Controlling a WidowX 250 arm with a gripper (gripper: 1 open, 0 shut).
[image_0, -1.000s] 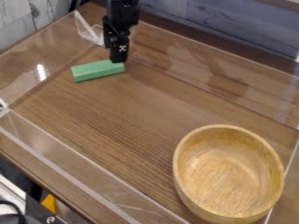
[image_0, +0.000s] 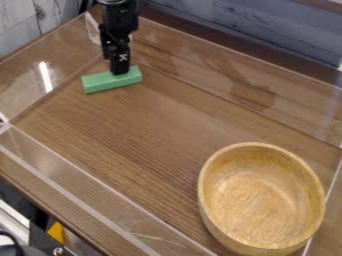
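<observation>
At the upper left of the camera view my black gripper (image_0: 115, 62) hangs just over a green rectangular block (image_0: 104, 84) lying on the wooden table (image_0: 160, 130), its tips at or near the block's back edge. The fingers look open, though they are small and dark.
A large yellow bowl (image_0: 261, 197) sits at the lower right. The middle and right of the table are otherwise clear. A see-through panel borders the table at the upper left.
My gripper has moved a little down and left, closer over the green block. The block looks unmoved.
</observation>
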